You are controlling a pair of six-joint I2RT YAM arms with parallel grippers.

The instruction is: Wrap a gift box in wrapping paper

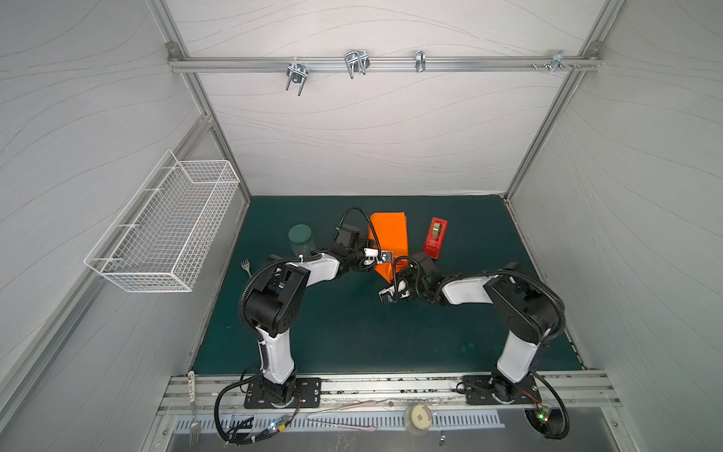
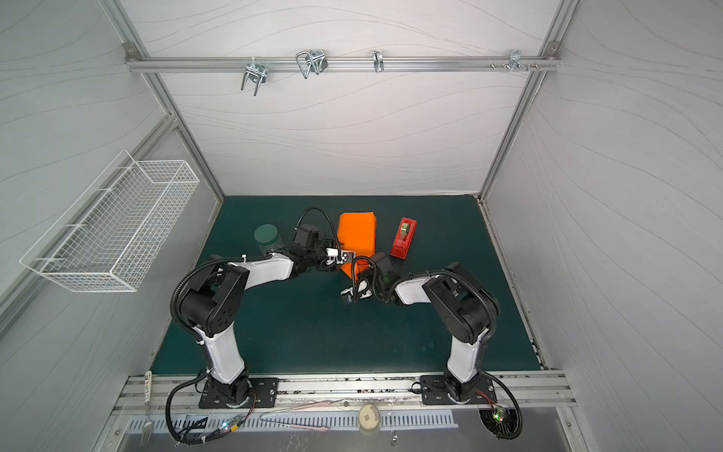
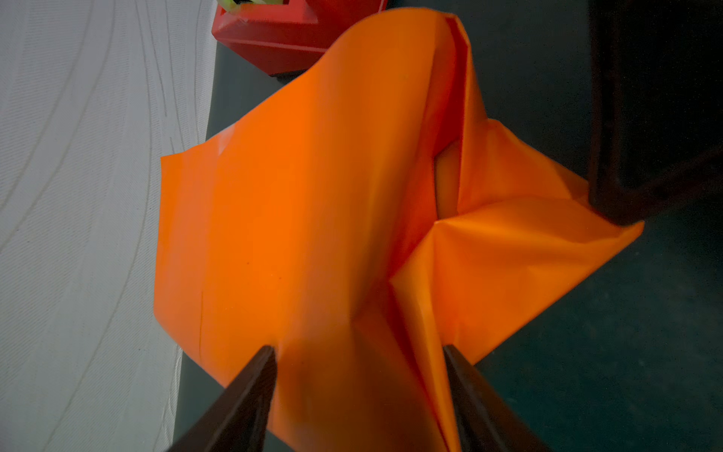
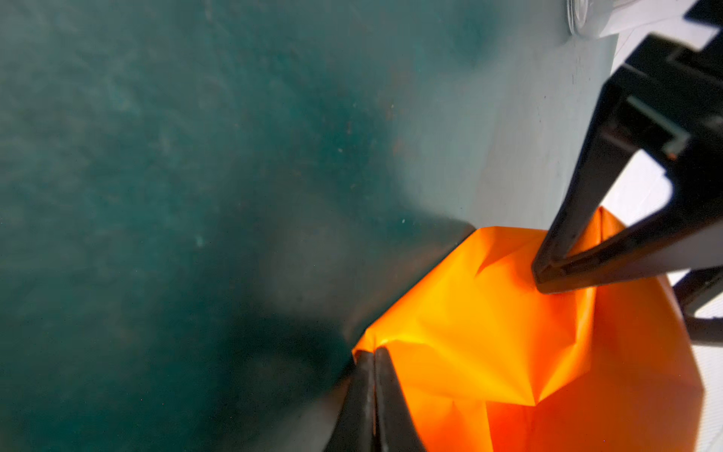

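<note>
Orange wrapping paper (image 1: pixel 389 227) covers the gift box, whose shape bulges beneath it; a small brown patch (image 3: pixel 447 180) shows through a gap at the folded end. My left gripper straddles the wrapped bundle, its fingers apart on either side of the paper. In the right wrist view, a black left finger (image 4: pixel 580 263) rests against the paper. My right gripper is shut at the corner of a pointed end flap (image 4: pixel 459 324), thin paper appearing caught at its fingertips. The flap stretches toward it.
A red tape dispenser (image 1: pixel 435 238) stands right of the bundle. Left of it is a green-lidded jar (image 1: pixel 300 238), with a fork (image 1: pixel 245 266) farther left. The front of the green table (image 1: pixel 376 339) is clear.
</note>
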